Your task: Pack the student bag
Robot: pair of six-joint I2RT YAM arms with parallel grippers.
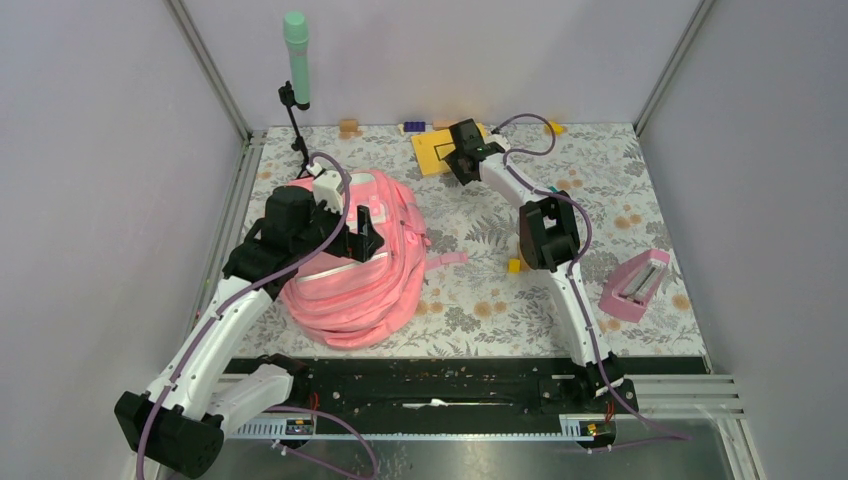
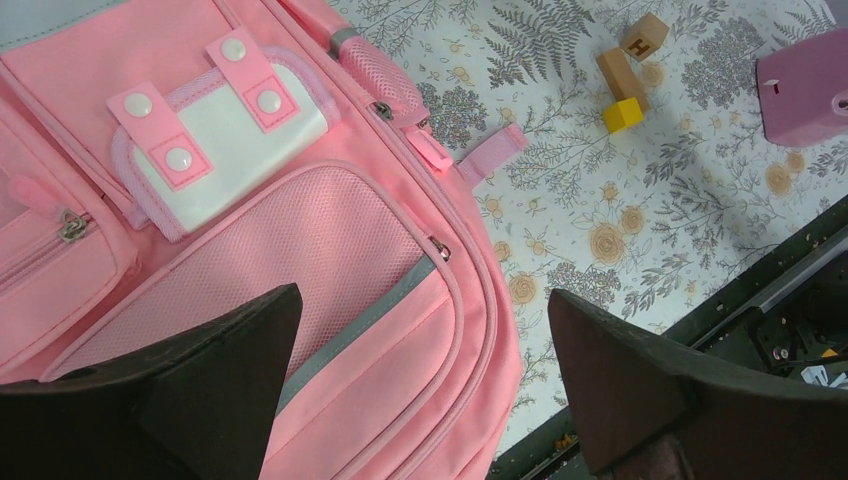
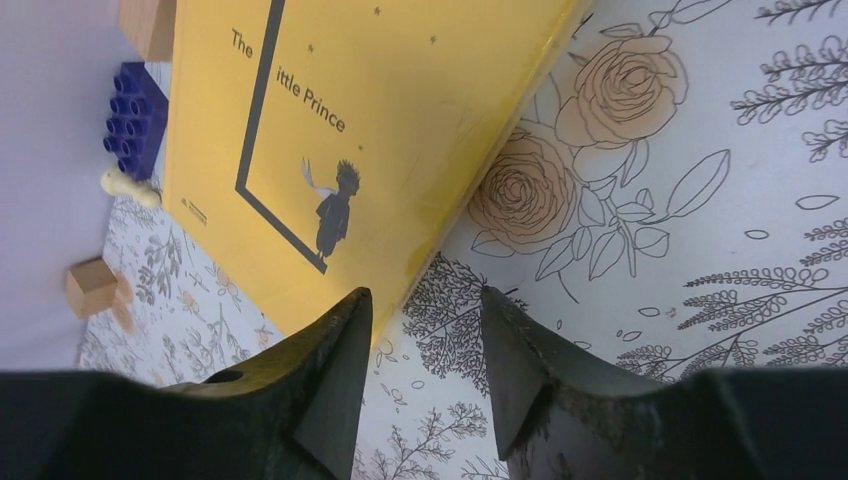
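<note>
The pink backpack (image 1: 350, 300) lies on the left of the floral mat, its mesh pocket (image 2: 290, 240) up. My left gripper hangs open over it, nothing between its fingers. A yellow "The Little Prince" book (image 3: 340, 110) lies flat at the back middle. My right gripper is low at the book's near edge, partly open, one fingertip at the edge and the other over the mat; nothing visible is between them.
A pink pencil case (image 1: 630, 290) sits on the right. Wooden blocks (image 2: 625, 75) and a yellow cube (image 2: 622, 114) lie mid-mat. More small blocks (image 1: 349, 127) line the back edge, with a microphone stand (image 1: 297, 140) at back left.
</note>
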